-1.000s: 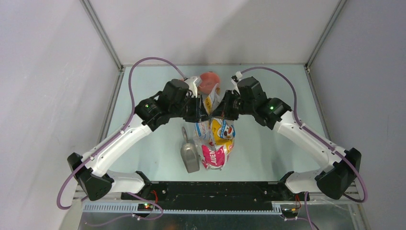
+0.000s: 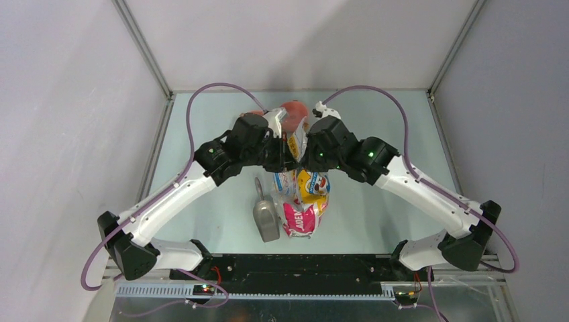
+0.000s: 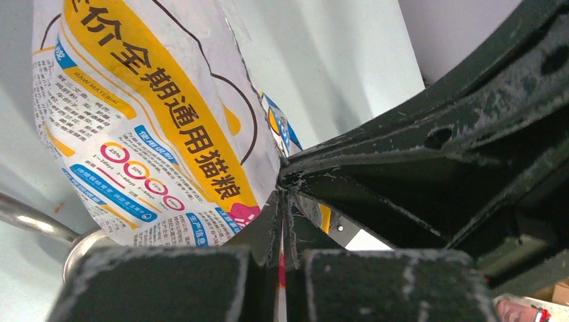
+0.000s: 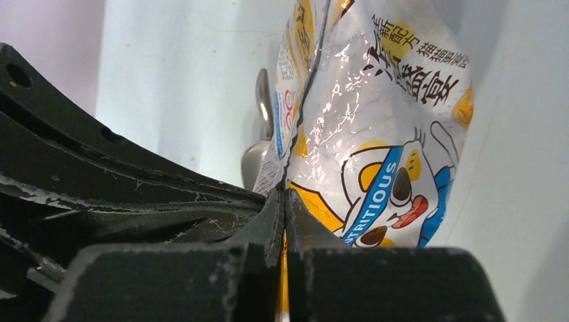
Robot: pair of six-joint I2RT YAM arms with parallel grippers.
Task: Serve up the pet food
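Note:
A crumpled pet food bag [image 2: 301,208] lies mid-table, white, yellow and pink, printed with cat-food text in the left wrist view [image 3: 154,127] and a cartoon face in the right wrist view [image 4: 382,114]. My left gripper and right gripper meet from either side at the bag's upper seam, both shut; whether the thin edge is between their fingers is hard to see. A metal scoop [image 2: 266,219] lies left of the bag. Reddish bowls [image 2: 294,110] stand behind it, partly hidden.
The pale table [image 2: 376,221] is clear to the right of the bag. Walls enclose the back and both sides. The two gripper bodies are very close together.
My right arm has shifted leftward, closer to the left gripper and bag. The left arm has moved only slightly. The bag and scoop look unchanged.

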